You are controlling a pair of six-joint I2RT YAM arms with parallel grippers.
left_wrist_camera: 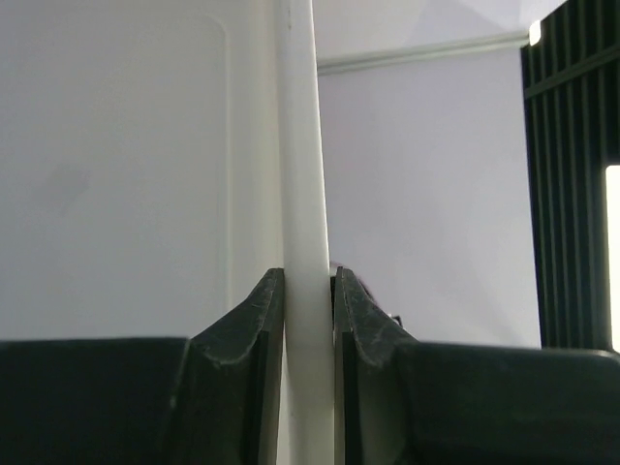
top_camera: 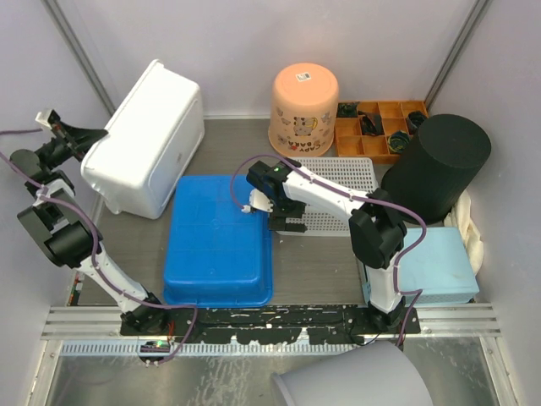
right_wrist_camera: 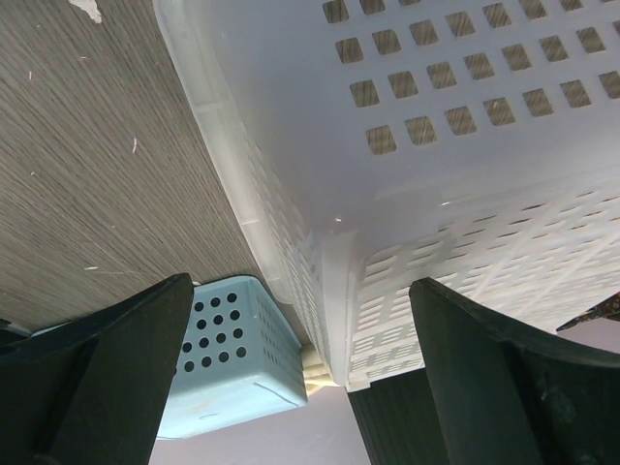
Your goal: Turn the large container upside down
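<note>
The large white container (top_camera: 156, 135) is tilted at the back left, its smooth, closed face turned upward and its opening not visible. My left gripper (top_camera: 103, 135) is at its near left corner. In the left wrist view the white rim (left_wrist_camera: 305, 194) runs between the fingers, with both pads against it, so the gripper is shut on that rim. Over the white perforated basket (right_wrist_camera: 310, 184), my right gripper stands open with nothing between its fingers.
A blue container (top_camera: 215, 245) lies bottom up front left of centre. Behind stand a pink bin (top_camera: 303, 110) and an orange divided tray (top_camera: 385, 154). A dark bin (top_camera: 435, 169) and light blue basket (top_camera: 435, 262) fill the right. Bare floor (top_camera: 317, 275) shows front centre.
</note>
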